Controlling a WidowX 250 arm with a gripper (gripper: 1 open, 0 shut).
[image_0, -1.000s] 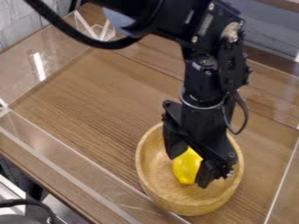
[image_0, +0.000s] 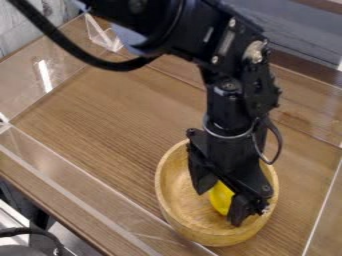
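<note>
A black gripper (image_0: 222, 190) reaches down into a round wooden bowl (image_0: 179, 208) near the lower middle of the camera view. Its fingers stand apart on either side of a yellow object (image_0: 222, 201), which sits inside the bowl and is partly hidden by the gripper. Whether the fingers touch it I cannot tell.
The wooden table (image_0: 100, 125) is bare to the left and behind the bowl. Clear strips run along its edges. A black cable crosses the top left, and a clear plastic piece (image_0: 104, 32) stands at the far back left corner.
Over the last second the gripper has shifted slightly within the bowl, its fingers now a little lower around the yellow object. The bowl looks unmoved.
</note>
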